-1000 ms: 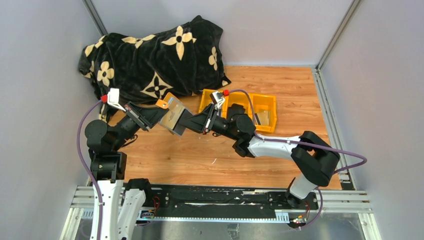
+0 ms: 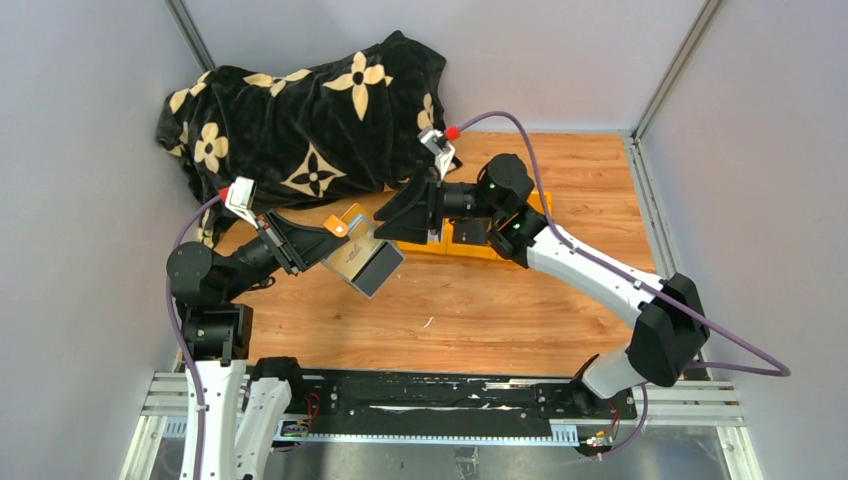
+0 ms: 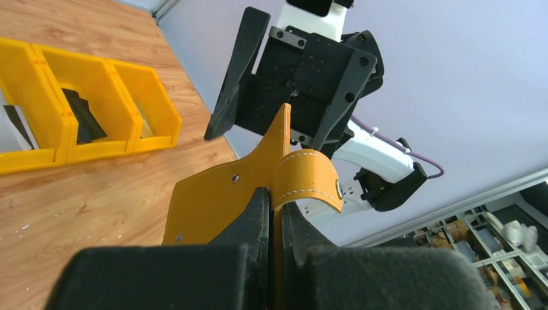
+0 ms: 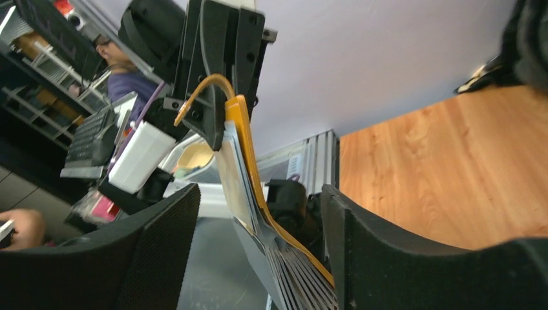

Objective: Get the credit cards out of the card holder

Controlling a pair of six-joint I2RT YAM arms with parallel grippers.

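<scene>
My left gripper (image 2: 330,240) is shut on the orange card holder (image 3: 220,200), which is raised at mid-left of the top view, with grey and tan cards (image 2: 362,262) sticking out. In the right wrist view the holder's edge and its stack of cards (image 4: 238,174) stand between the two fingers of my right gripper, which are apart. In the left wrist view the right gripper hangs just beyond the holder.
Yellow bins (image 3: 90,142) with dark and light flat items stand behind on the wooden table (image 2: 480,320). A black patterned blanket (image 2: 260,120) lies at the back left. The front of the table is clear.
My right gripper went a little further back, still close at the holder. The left gripper and holder shifted slightly forward and right.
</scene>
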